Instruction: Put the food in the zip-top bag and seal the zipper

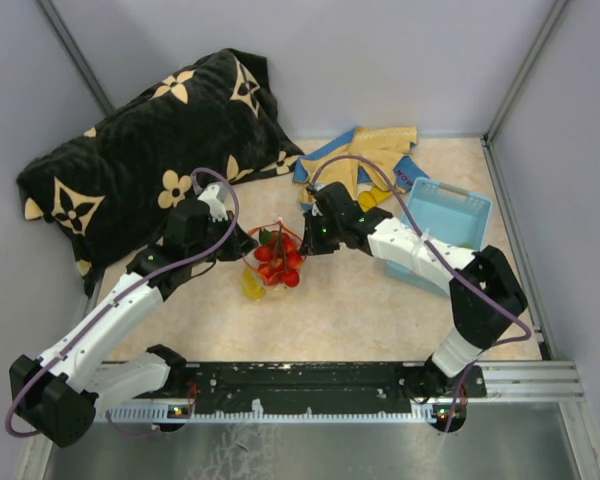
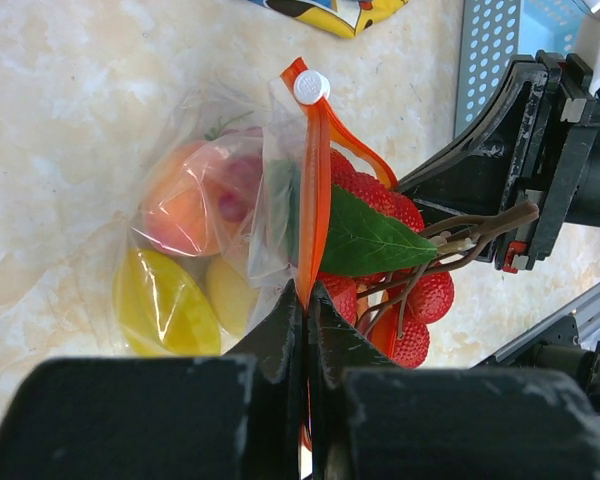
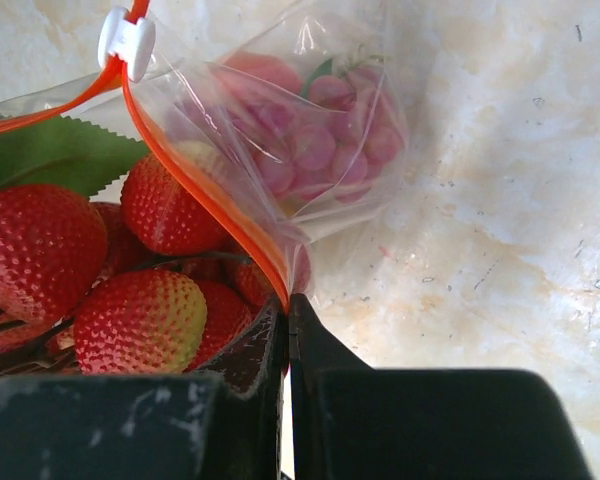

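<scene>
The clear zip top bag [image 2: 265,230] has an orange rim [image 2: 318,200] with a white slider [image 2: 311,87] at its far end. Its mouth gapes between my two grippers. Red strawberries [image 1: 285,262] on brown stems, with a green leaf [image 2: 370,238], fill the opening. Lower in the bag lie a yellow fruit [image 2: 160,300], a peach-coloured one [image 2: 185,200] and pink grapes [image 3: 325,140]. My left gripper is shut on the orange rim at one side. Opposite, my right gripper is shut on the other stretch of rim, an orange line showing between its fingertips.
A pale blue basket [image 1: 450,215] stands at the right, behind my right arm. Yellow-and-blue cloth [image 1: 380,150] lies at the back, and a black patterned cushion [image 1: 170,140] fills the back left. The table [image 1: 320,330] in front of the bag is clear.
</scene>
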